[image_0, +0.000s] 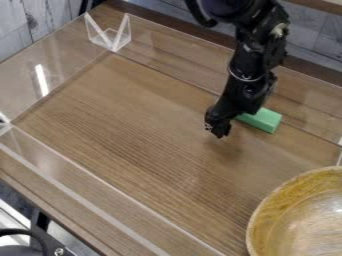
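My black gripper (230, 118) is open, low over the wooden table (127, 140) on the right half of the view, its fingers pointing down and left. A green block (263, 120) lies just right of the fingers, partly behind the gripper. Whether a finger touches it I cannot tell.
A large yellow bowl (294, 220) fills the lower right corner. A clear plastic object (110, 30) stands at the back left. The middle and left of the table are clear. A dark cable or fitting shows at the lower left edge.
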